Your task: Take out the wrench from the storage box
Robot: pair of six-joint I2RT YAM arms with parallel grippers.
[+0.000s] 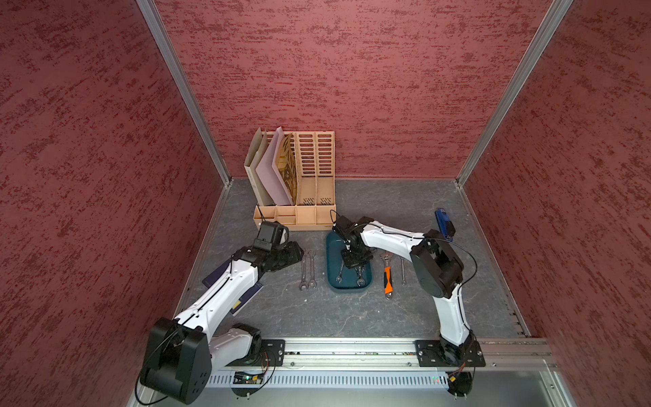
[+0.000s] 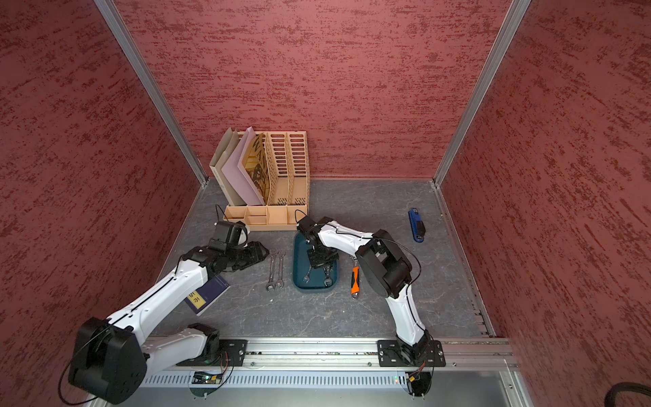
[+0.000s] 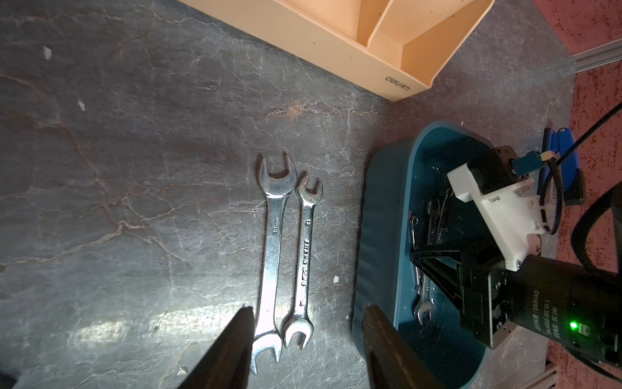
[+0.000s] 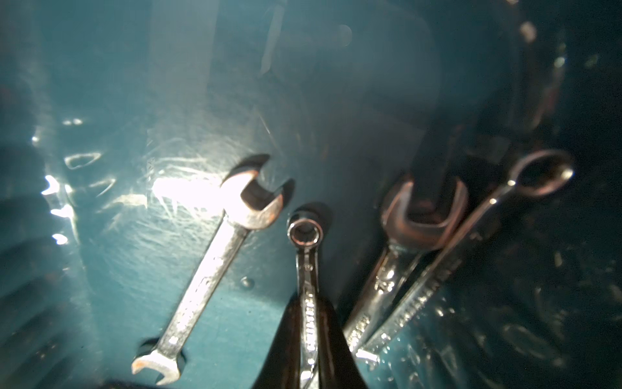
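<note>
The teal storage box stands mid-table with several wrenches inside. In the right wrist view a small ring-ended wrench lies between my right gripper's fingertips, which straddle its shank; whether they grip it is unclear. An open-ended wrench lies to the left, and others lie to the right. My left gripper hangs open over the table left of the box, with two wrenches on the table beyond its fingers.
A wooden organiser with folders stands behind. An orange-handled adjustable wrench and a thin wrench lie right of the box, a blue tool at back right. Dark books lie at left. The front middle of the table is clear.
</note>
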